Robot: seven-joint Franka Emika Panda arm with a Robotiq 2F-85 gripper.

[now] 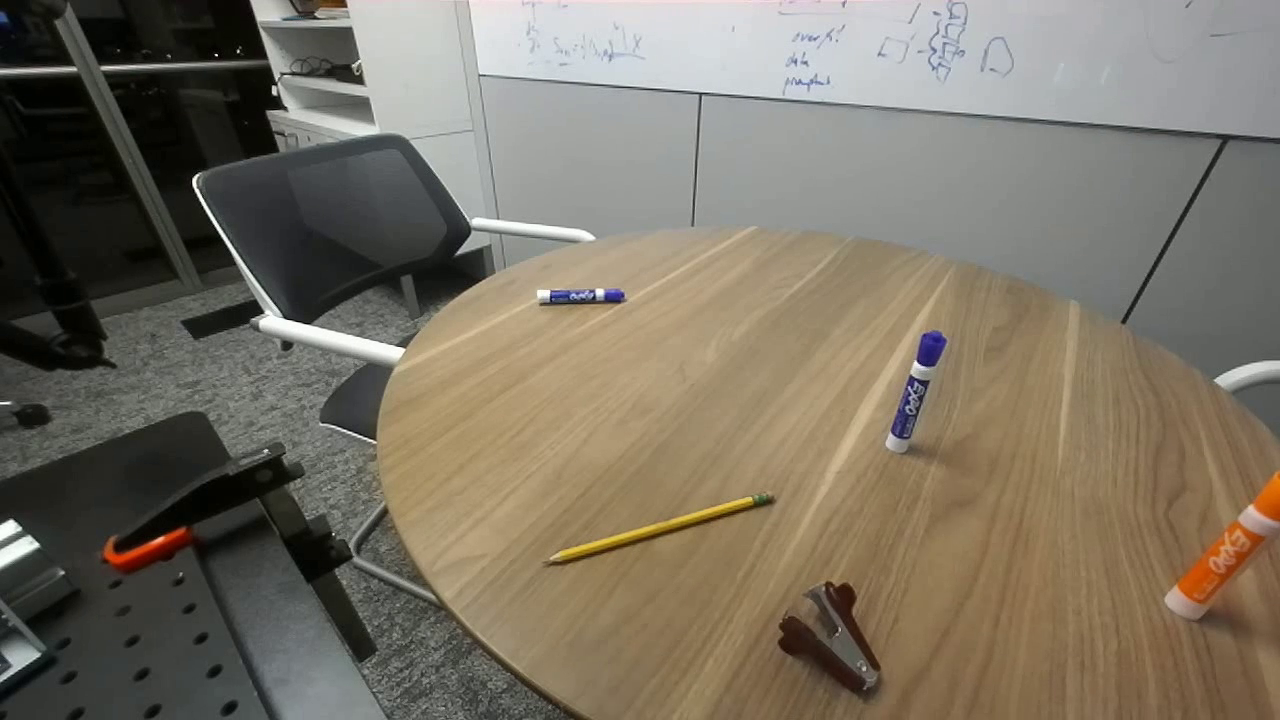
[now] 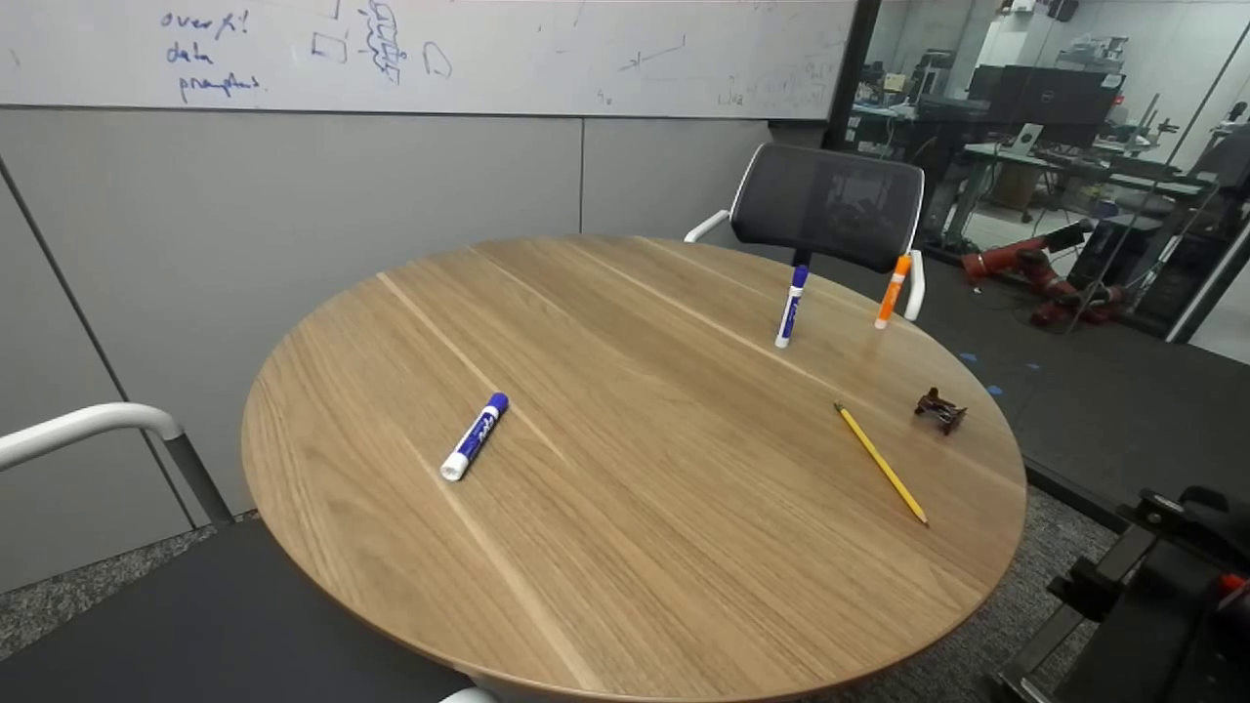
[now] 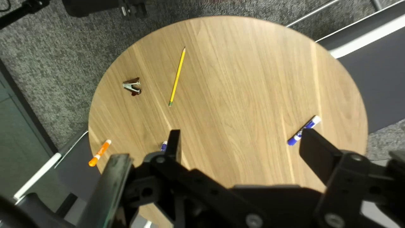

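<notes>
High over the round wooden table, my gripper stands open, its two black fingers wide apart with only bare tabletop showing between them. One blue marker [image 2: 475, 435] lies on its side, near the right finger in the wrist view. A second blue marker [image 1: 917, 392] stands upright; the left finger hides most of it in the wrist view. The orange marker [image 2: 894, 292] also stands upright, close to the rim. A yellow pencil [image 1: 660, 528] lies flat, and a brown staple remover [image 3: 132, 86] rests beside it. Neither exterior view shows the gripper.
Much of the table [image 2: 633, 527] is bare, especially its middle. A dark chair [image 1: 348, 216] stands against the edge beyond the lying marker, and another chair [image 2: 832, 199] is behind the upright markers. A black equipment bench [image 1: 132, 480] sits off the table's near side.
</notes>
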